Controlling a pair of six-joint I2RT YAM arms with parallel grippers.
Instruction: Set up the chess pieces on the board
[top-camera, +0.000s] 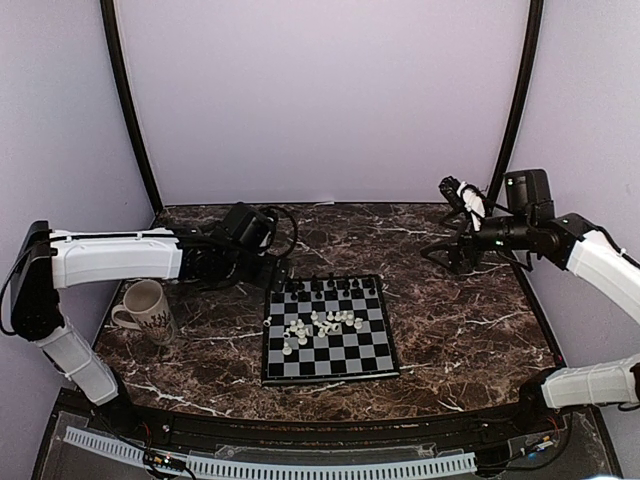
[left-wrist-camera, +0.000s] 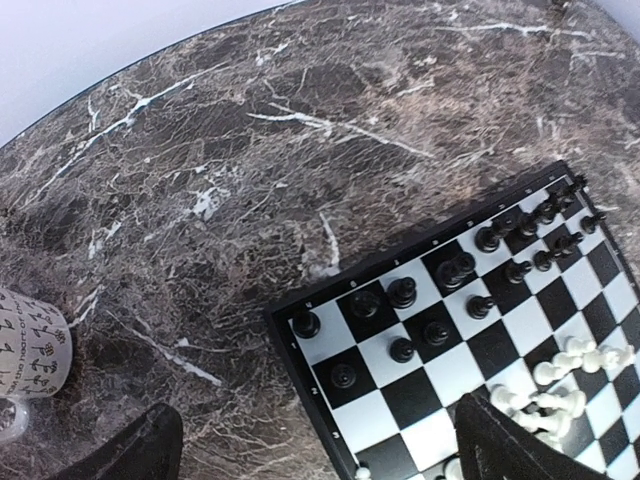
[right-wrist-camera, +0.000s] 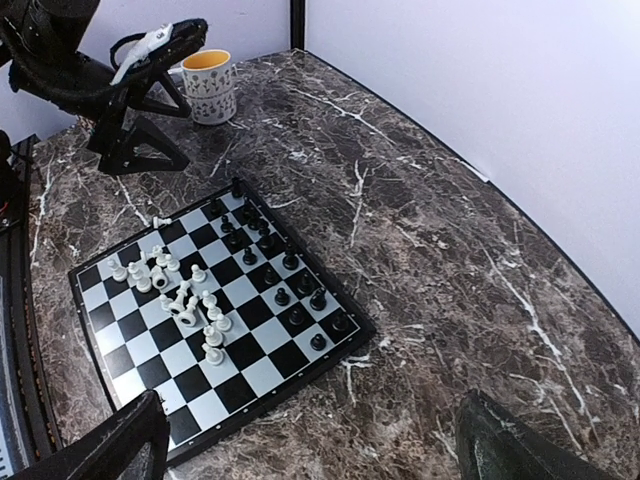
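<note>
The chessboard (top-camera: 330, 366) lies on the marble table with black pieces (right-wrist-camera: 290, 261) standing in two rows along its far side. White pieces (right-wrist-camera: 184, 304) are jumbled around the middle, several toppled; one small white piece (right-wrist-camera: 161, 222) lies at the left border. Over the board's far left corner area, my left gripper (top-camera: 276, 264) is open and empty. My right gripper (top-camera: 436, 250) hangs open to the right of the board, clear of every piece. In the right wrist view, both its fingers (right-wrist-camera: 505, 445) stand wide apart with bare marble and part of the board between them.
A white patterned mug (top-camera: 150, 312) stands left of the board, under the left arm. Another mug with an orange inside (right-wrist-camera: 208, 88) is hidden behind that arm from above. Bare table (top-camera: 450, 330) lies to the right and behind the board.
</note>
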